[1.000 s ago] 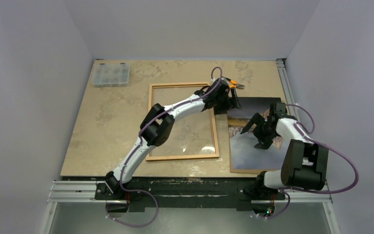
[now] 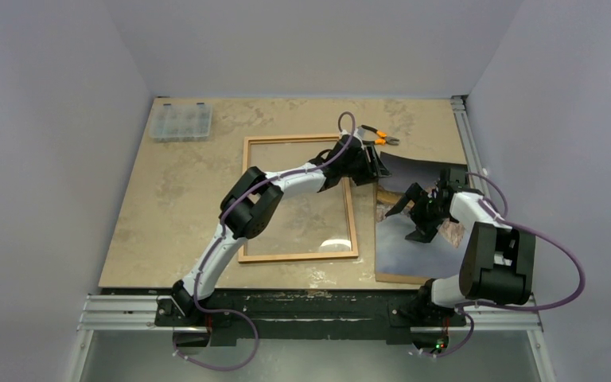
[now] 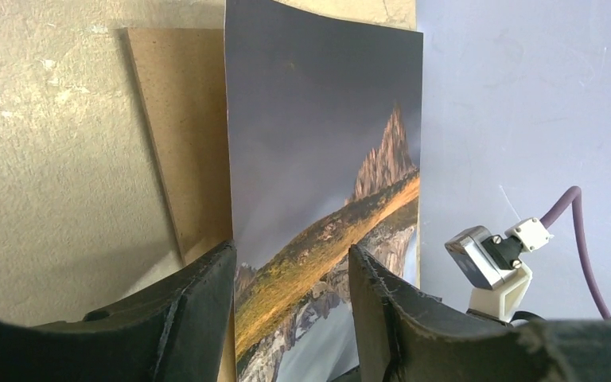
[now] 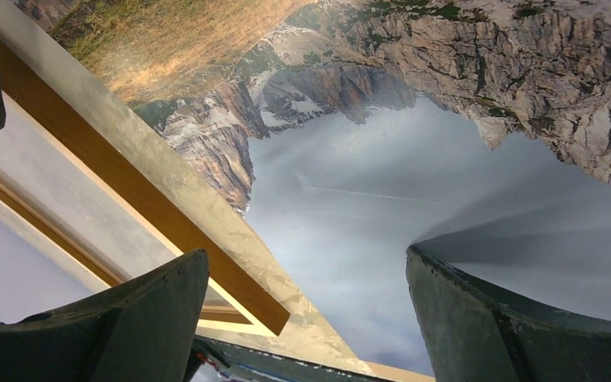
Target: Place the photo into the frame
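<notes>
The landscape photo (image 2: 414, 248) lies at the right of the table on a brown backing board (image 3: 179, 119), whose left strip shows beside the photo's edge. Left of it is the wooden frame (image 2: 351, 219), flat, with a clear pane inside it. Over the photo's far left corner area my left gripper (image 2: 379, 170) stands part open; the photo's left edge runs by one fingertip (image 3: 229, 253), and I cannot tell whether they touch. My right gripper is wide open above the photo's grey sky, with nothing gripped.
Orange-handled pliers (image 2: 381, 137) lie behind the left gripper. A clear compartment box (image 2: 181, 122) sits at the far left corner. The table's left side is otherwise bare, and a wall rises close to the photo's right.
The photo's far end has turned to the right, and its far left corner has shifted back and right. My left gripper drew slightly left; the right gripper edged left.
</notes>
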